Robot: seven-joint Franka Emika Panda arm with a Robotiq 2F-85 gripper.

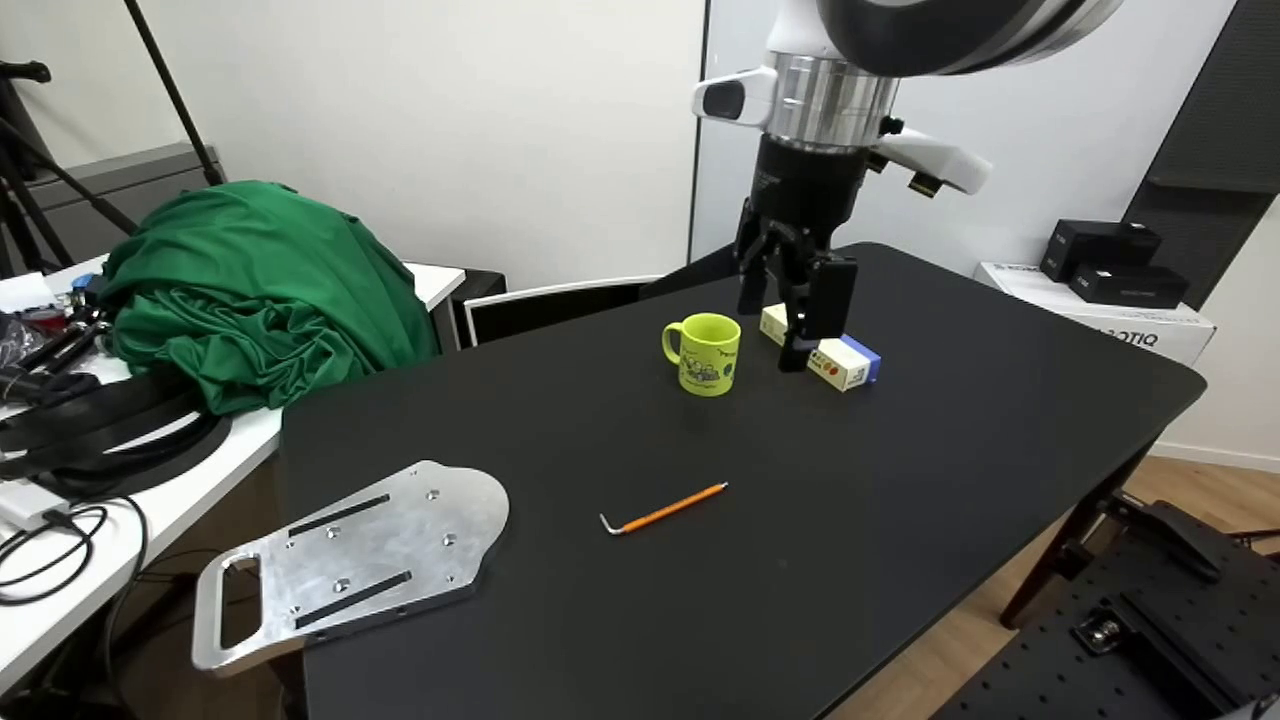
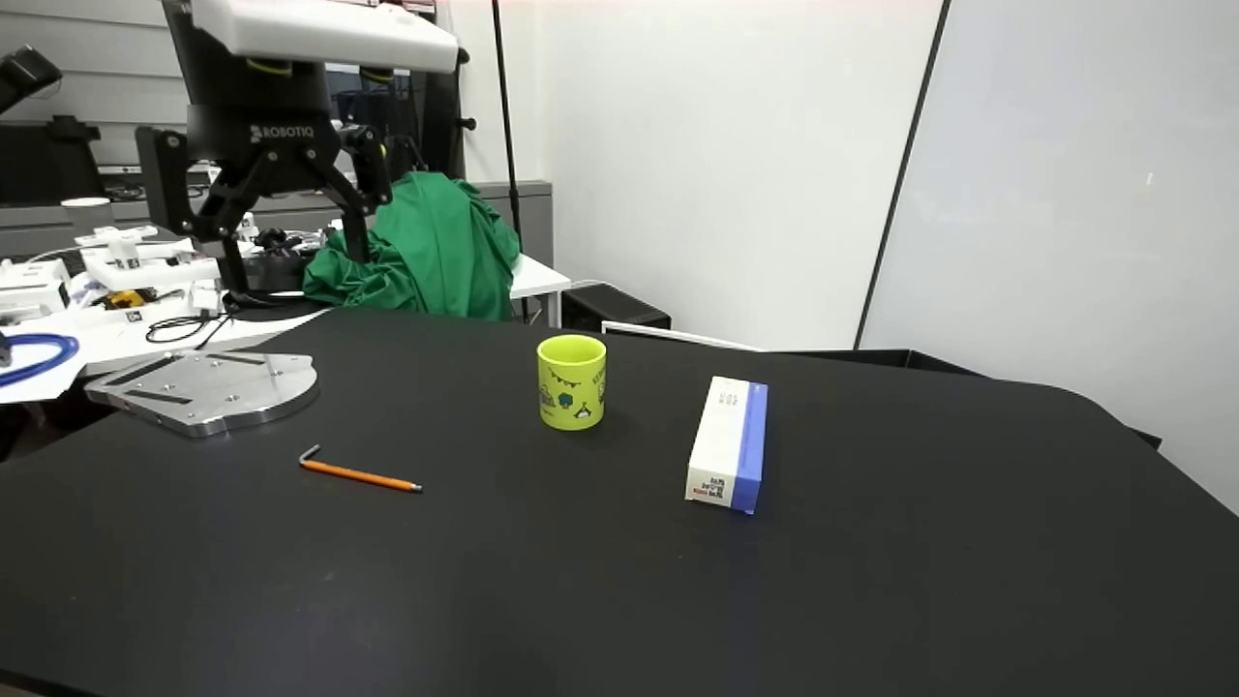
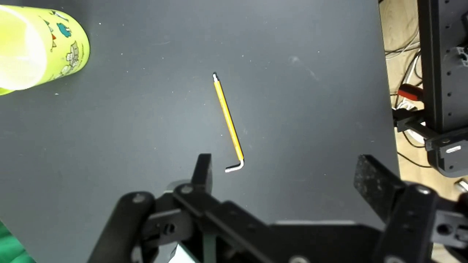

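Observation:
An orange hex key (image 1: pixel 672 509) with a bent silver end lies flat on the black table. Upright behind it stands a yellow-green mug (image 1: pixel 708 355), its handle to the left in exterior view 1. A white and blue box (image 2: pixel 728 445) rests to the mug's right in exterior view 2. My gripper (image 1: pixel 780 324) hangs in the air above the table, open, fingers pointing down and nothing between them. From the wrist, the hex key (image 3: pixel 229 120) appears beyond the gap between the widely spread fingers; part of the mug (image 3: pixel 65 48) shows at upper left.
A silver metal plate with a handle (image 1: pixel 396 540) lies at the table's left edge. Beyond that edge, a white side table holds a green cloth (image 1: pixel 264 300) and cables. Bare table surrounds the hex key, and the right side is clear.

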